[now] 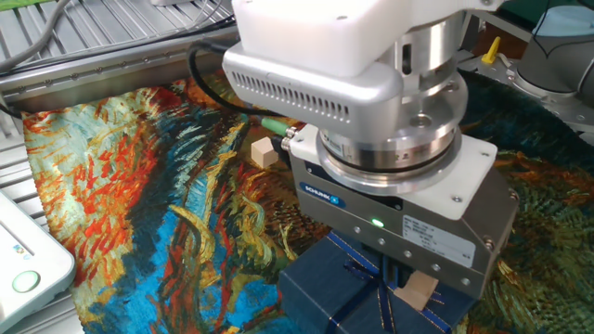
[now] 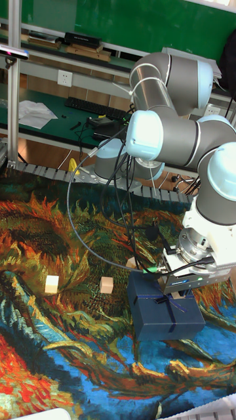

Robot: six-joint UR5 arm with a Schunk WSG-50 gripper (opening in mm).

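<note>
A dark blue box [image 1: 329, 288] with a ribbon and bow lies on the patterned cloth, at the bottom centre of exterior view 2. On its lid rests a light wooden block [image 1: 418, 289]. My gripper [image 1: 393, 276] is directly over the box, pointing down, its dark fingers close beside the block. The gripper body hides much of the fingers, and whether they are apart or grip anything is unclear. From exterior view 3, the same blue box [image 2: 166, 325] sits at the right, below the arm, with the fingers mostly hidden.
A wooden cube [image 1: 264, 153] lies on the cloth behind the gripper. To the box's left in exterior view 3 are a pale cube [image 2: 52, 283] and a pinkish cube [image 2: 106, 285]. A white device [image 1: 28, 264] stands at the left edge. Much of the cloth is bare.
</note>
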